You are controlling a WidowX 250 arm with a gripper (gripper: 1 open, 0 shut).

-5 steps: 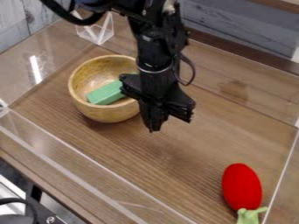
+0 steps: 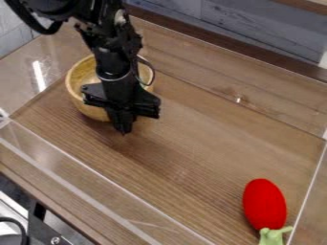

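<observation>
My black gripper (image 2: pixel 122 122) hangs low in front of the yellow bowl (image 2: pixel 82 75) at the left of the table, largely covering it; its fingers look shut, with nothing seen between them. The bowl's contents are hidden behind the arm. A red plush vegetable (image 2: pixel 265 203) with a pale green top lies at the front right.
The wooden table (image 2: pixel 192 153) is clear through the middle and back right. A wall (image 2: pixel 243 29) runs along the back. Clear strips edge the table at the left and right.
My gripper has moved left from beside the bowl to in front of it, now hiding the green block that was visible in the bowl. The red vegetable is unmoved.
</observation>
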